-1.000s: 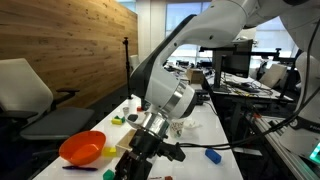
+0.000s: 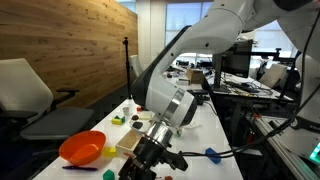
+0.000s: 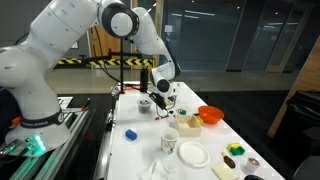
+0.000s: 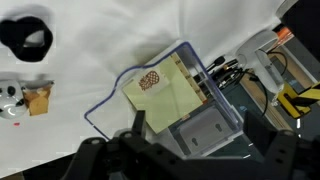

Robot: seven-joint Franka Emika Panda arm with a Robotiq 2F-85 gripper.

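My gripper is open, its dark fingers spread apart at the lower part of the wrist view with nothing held between them. Ahead of the fingers lies a clear container with a blue rim (image 4: 117, 82). Inside it are a pale yellow sheet (image 4: 168, 100) and a small brown patterned square (image 4: 149, 80). Off to the left of the wrist view are a black ring-like thing (image 4: 27, 40) and an orange-brown block (image 4: 39, 101). In exterior view 1 the arm hides much of the table around the gripper.
An orange bowl (image 2: 82, 147) stands on the white table, and a wooden-looking box (image 3: 186, 130) is near the arm. A blue object (image 3: 131, 135) lies apart on the near side. A white mug (image 3: 168, 141) and a white plate (image 3: 194, 154) stand farther off.
The lower arm and wrist have shifted slightly down in exterior view 1. The bowl and the blue object appear unmoved.
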